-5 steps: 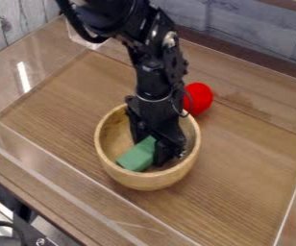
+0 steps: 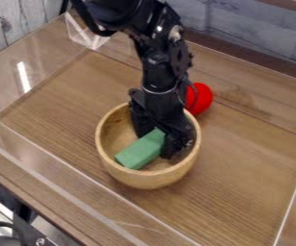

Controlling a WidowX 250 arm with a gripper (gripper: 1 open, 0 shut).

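Note:
A light wooden bowl sits near the middle of the table, holding a green block. The black gripper reaches down into the bowl's upper right part, just beside the block's upper right end. Its fingers are dark and overlap, so their spacing and whether they touch the block are unclear.
A red round object lies behind the bowl to the right, partly behind the arm. The wooden table is clear to the left and right. A wall runs along the back, and the table's edge is at lower left.
The gripper has risen slightly and shifted within the bowl, uncovering more of the green block's upper end.

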